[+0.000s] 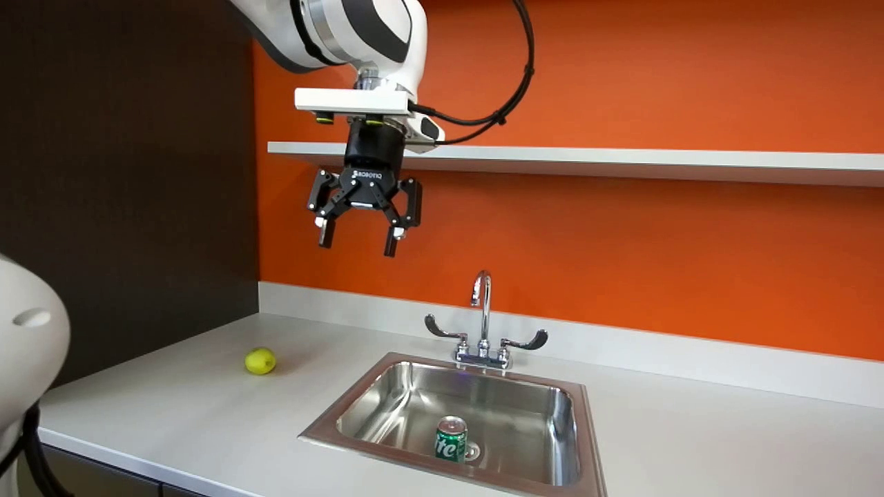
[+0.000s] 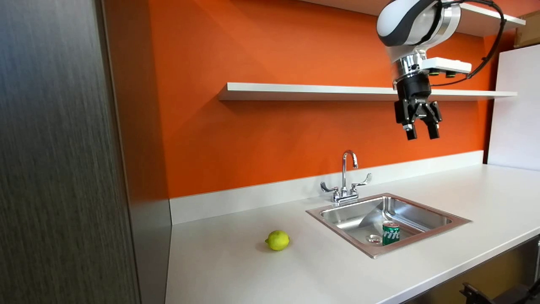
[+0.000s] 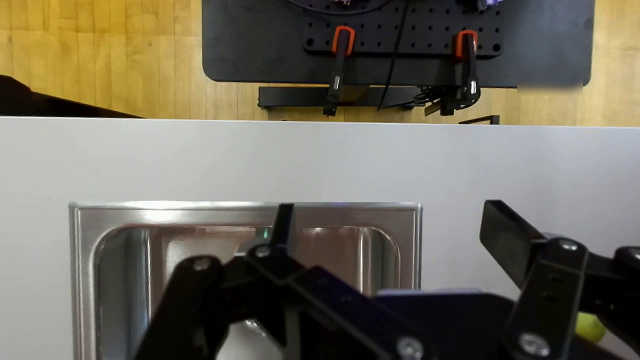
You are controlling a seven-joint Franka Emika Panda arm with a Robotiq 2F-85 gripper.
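Observation:
High above the counter hangs my gripper [image 1: 358,244], open, with empty space between its fingers. In the second exterior view the gripper [image 2: 422,134] is up near the shelf's height. A green soda can [image 1: 451,440] stands upright inside the steel sink [image 1: 590,431], near the drain. The same can [image 2: 390,233] shows from the other side; in the wrist view one finger mostly hides it. On the counter left of the sink lies a yellow-green lemon [image 1: 260,360], apart from everything else. At the wrist view's lower right the lemon [image 3: 591,327] is partly covered by the gripper.
Behind the sink rises a chrome faucet [image 1: 484,315] with two lever handles. A white shelf [image 1: 663,157] runs along the orange wall, and a dark panel [image 1: 132,166] closes the left side. The counter [image 2: 228,273] is otherwise bare.

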